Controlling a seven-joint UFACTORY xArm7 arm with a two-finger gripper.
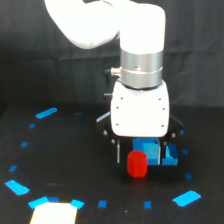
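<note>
A small red block (pixel 137 165) stands on the black table near the middle of the camera view. Behind it and a little to its right lies a blue-edged square (pixel 171 159), partly covered by the block and the gripper. My gripper (pixel 138 151) points down just over the block, its fingers open, one thin dark finger (pixel 117 150) to the left and the other to the right. Whether the block is between the fingers or slightly nearer the camera than them, I cannot tell.
Blue tape strips (pixel 186 198) and small blue marks are scattered over the dark table. A cream-coloured square (pixel 55 214) is cut off at the bottom left edge. Most of the tabletop to the left is clear.
</note>
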